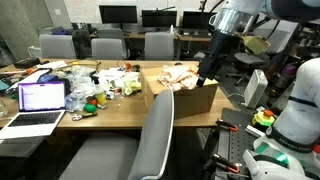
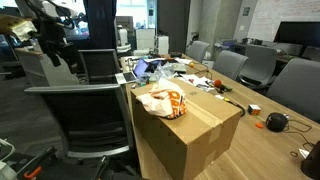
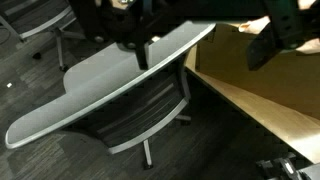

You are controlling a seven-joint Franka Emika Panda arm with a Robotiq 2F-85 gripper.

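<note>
In the wrist view, two dark fingers stand well apart with nothing between them, so my gripper is open. The grey chair back (image 3: 105,82) lies below it there. A white and orange cloth (image 2: 162,100) rests crumpled on top of the cardboard box (image 2: 205,148). In exterior view 1 the dark gripper (image 1: 207,74) hangs in the air near the same cloth (image 1: 180,77), at the right side of the box (image 1: 192,102). Exterior view 2 shows it up at the left, apart from box and cloth.
A grey office chair (image 1: 152,150) stands close to the box. The long wooden table (image 1: 125,114) carries an open laptop (image 1: 40,103) and much clutter left of the box. More chairs (image 1: 160,46) line the far side. Dark carpet (image 3: 60,155) shows below the gripper.
</note>
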